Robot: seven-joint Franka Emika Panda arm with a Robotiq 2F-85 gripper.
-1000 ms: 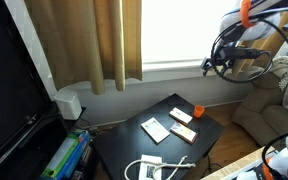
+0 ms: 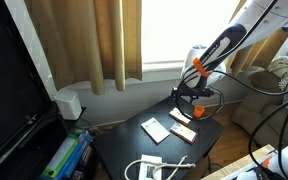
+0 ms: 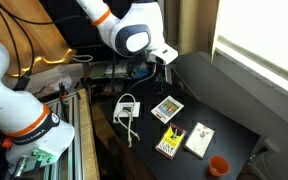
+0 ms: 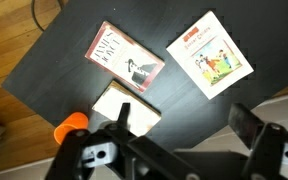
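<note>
My gripper is open, its fingers wide apart with nothing between them. It hangs above the dark table (image 2: 124, 152), over the far side near the orange cup (image 2: 198, 111) in exterior view 1. Below it in the wrist view lie a picture-covered book (image 4: 211, 54), a book with large lettering (image 4: 124, 56) and a plain pale book or card (image 4: 126, 107). The orange cup (image 4: 71, 127) shows at lower left there, partly behind a finger. In exterior view 2 all three flat items lie apart, the lettered book (image 3: 171, 138) beside the plain pale one.
A white power strip (image 2: 149, 168) with a looped cable lies at the table's near end in exterior view 1. The window wall (image 3: 254, 75) runs along one side. A grey armchair (image 2: 269, 95) stands beyond the table.
The arm has swung from the upper right of exterior view 1 leftward and down, bringing the gripper over the table. Books and cup stay where they were.
</note>
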